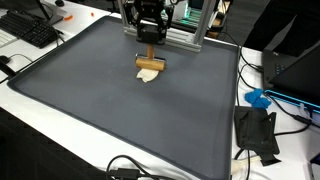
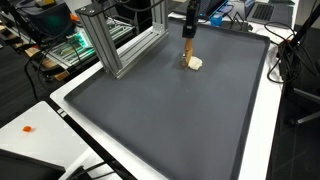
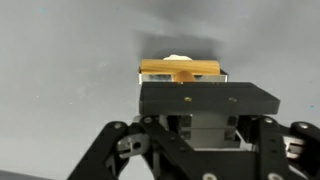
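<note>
A wooden mallet-like piece with a cylindrical head [image 1: 150, 63] stands upright. Its handle [image 1: 150, 51] runs up to my gripper [image 1: 151, 40], which is directly above. How tightly the fingers sit around the handle is not visible. A small cream-coloured flat piece [image 1: 147, 75] lies on the grey surface by the head, partly covered by it in exterior view 1. From the other side, the handle [image 2: 188, 48] rises beside the cream piece [image 2: 194, 64]. Seen from the wrist, the wooden head [image 3: 180, 67] lies crosswise, and the dark gripper body hides the fingertips.
Most of the grey surface is clear. A metal frame [image 2: 125, 45] stands at one edge. Keyboard [image 1: 33, 30], blue item [image 1: 257, 98] and black cables lie outside the grey surface.
</note>
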